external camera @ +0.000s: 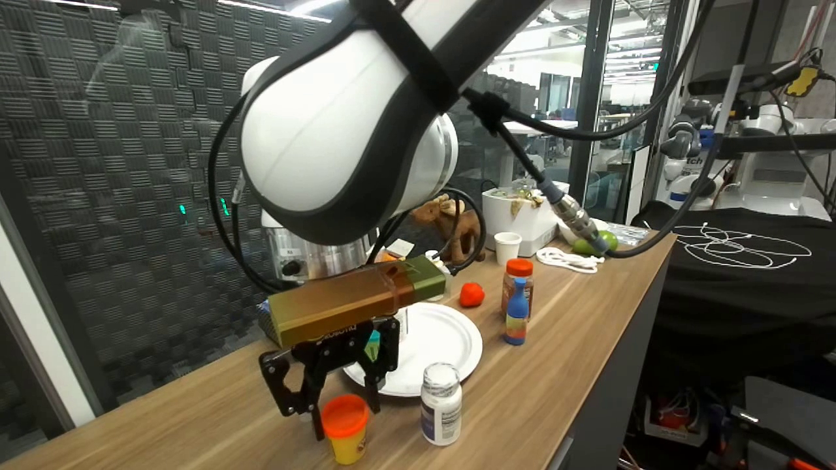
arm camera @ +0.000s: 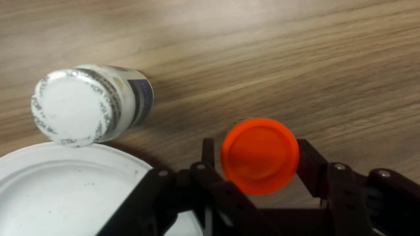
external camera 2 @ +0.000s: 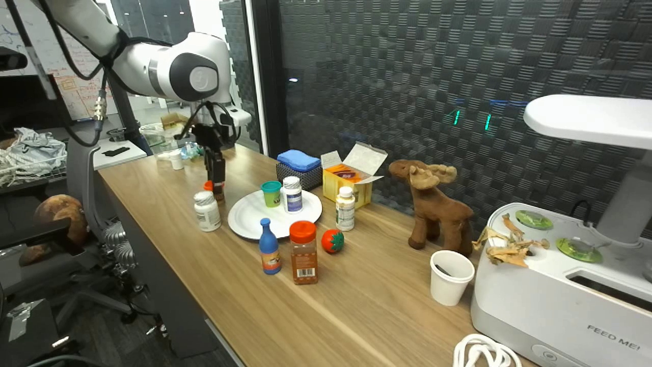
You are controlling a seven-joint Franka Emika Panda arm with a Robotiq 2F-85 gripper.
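Note:
A small yellow tub with an orange lid [external camera: 345, 415] stands upright near the table's front left. My gripper reaches down around it, with one finger [arm camera: 208, 151] left of the lid across a small gap. The other finger [arm camera: 309, 163] meets or nearly meets the lid's right edge in the wrist view. The fingers are part open, and no firm hold shows. Beside the tub is a white bottle with a silvery cap [external camera: 441, 403]. The white plate [external camera 2: 244, 223] bears a green tub with a teal lid [external camera 2: 271, 193] and another white bottle [external camera 2: 293, 195].
Past the plate are a blue bottle [external camera 2: 269, 247], a red-capped jar [external camera 2: 303, 254], a toy tomato [external camera 2: 333, 241] and a pill bottle [external camera 2: 345, 210]. A yellow box [external camera 2: 354, 186] and a toy moose [external camera 2: 437, 205] line the back. The table's front edge is close.

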